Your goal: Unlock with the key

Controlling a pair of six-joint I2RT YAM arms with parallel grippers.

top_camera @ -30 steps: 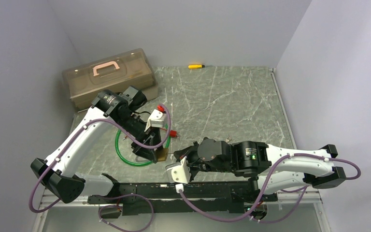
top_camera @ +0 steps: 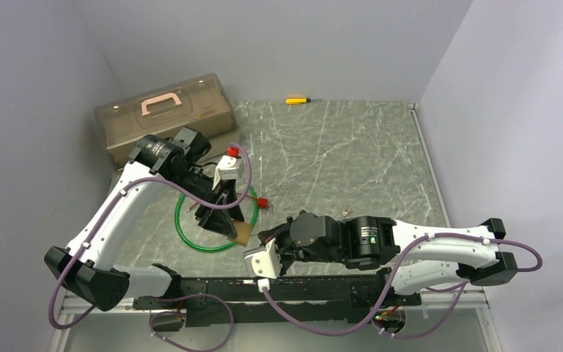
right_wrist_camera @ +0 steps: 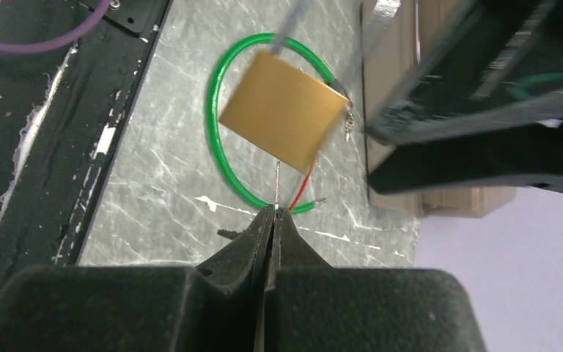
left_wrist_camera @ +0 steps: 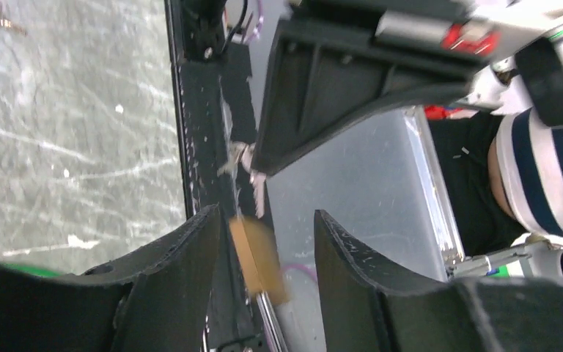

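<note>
A brass padlock (top_camera: 240,232) is beside my left gripper (top_camera: 222,218). In the left wrist view the padlock (left_wrist_camera: 256,257) shows between or just beyond the spread fingers of my left gripper; whether they touch it is unclear. In the right wrist view the padlock (right_wrist_camera: 282,110) hangs tilted above my right gripper, which is shut with a thin silver shaft upright at its tips, apart from the padlock's face. I cannot tell clearly whether that is the key.
A green hose (top_camera: 179,227) lies beneath the left arm. A closed toolbox (top_camera: 161,125) stands at back left, a yellow screwdriver (top_camera: 297,100) at the back. The grey surface (top_camera: 344,161) at back right is mostly clear.
My left gripper has moved slightly left, the padlock too. My right gripper has moved a little left and toward the front.
</note>
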